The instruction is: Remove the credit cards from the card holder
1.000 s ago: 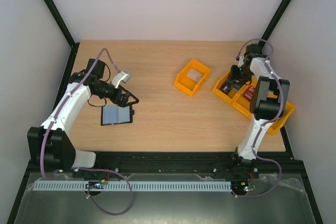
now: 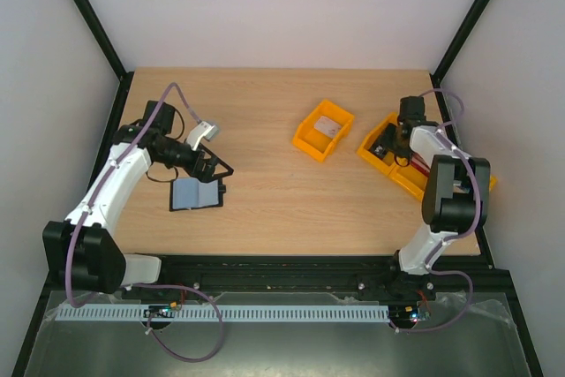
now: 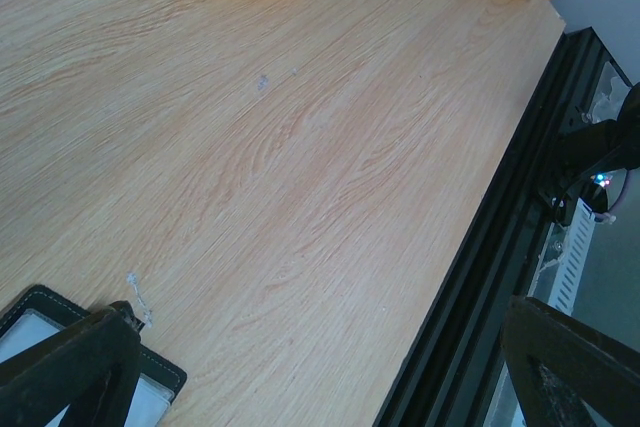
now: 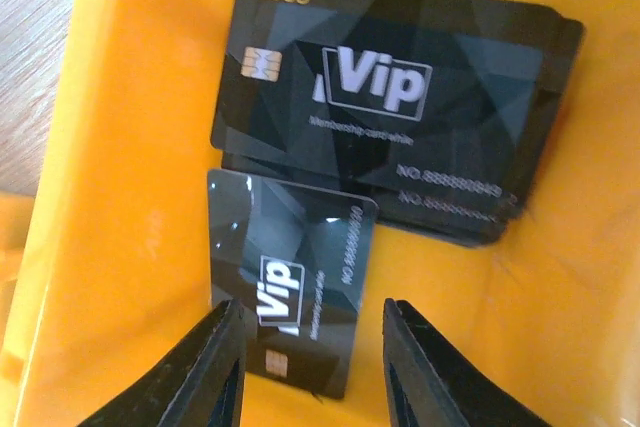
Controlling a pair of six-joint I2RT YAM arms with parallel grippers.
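Black Vip cards [image 4: 380,97] lie in a yellow compartment in the right wrist view, several overlapping at the top and a single black card [image 4: 285,277] turned sideways below them. Over that single card hangs my right gripper, its fingers apart and no card gripped. On the left of the table is a flat, pale panel with a black stitched border [image 2: 197,193], perhaps the card holder. Its corner [image 3: 160,372] shows at lower left in the left wrist view. Open and empty, my left gripper stands above the wood near it.
A separate small yellow bin [image 2: 309,140] with a pale pinkish item [image 2: 327,126] sits right of centre. The long yellow divided tray [image 2: 408,181] has a red item [image 2: 420,164] in another compartment. Bare wood fills the middle.
My right gripper has shifted left and toward the table's front over the compartment with the black cards. The left arm is practically still.
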